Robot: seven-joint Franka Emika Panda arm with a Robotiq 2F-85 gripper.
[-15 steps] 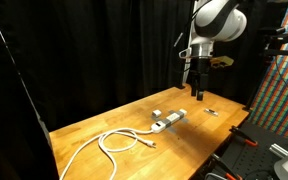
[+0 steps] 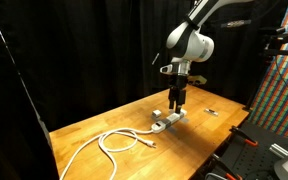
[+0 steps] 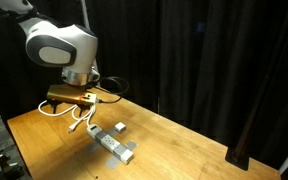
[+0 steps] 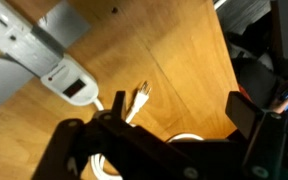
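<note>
A white power strip (image 4: 29, 45) lies flat on the wooden table, grey patches crossing it. It is also seen in exterior view 1 (image 2: 167, 122) and exterior view 2 (image 3: 111, 143). Its white cord (image 2: 106, 141) loops over the table, and the pronged plug (image 4: 141, 96) lies loose on the wood beside the strip's end. My gripper stands open above the table, with bare tabletop and the plug showing between its fingers. In exterior view 1 the gripper (image 2: 177, 108) appears just over the strip's far end; contact cannot be told.
A small pale block (image 3: 120, 127) sits close to the power strip. Another small item (image 2: 212, 112) lies towards the table's right side. Dark curtains (image 3: 204, 70) stand behind. Much of the table (image 3: 179, 155) is clear.
My arm has come down and to the left in exterior view 1, from above the table's right side to near the power strip. The strip and cord have not visibly moved.
</note>
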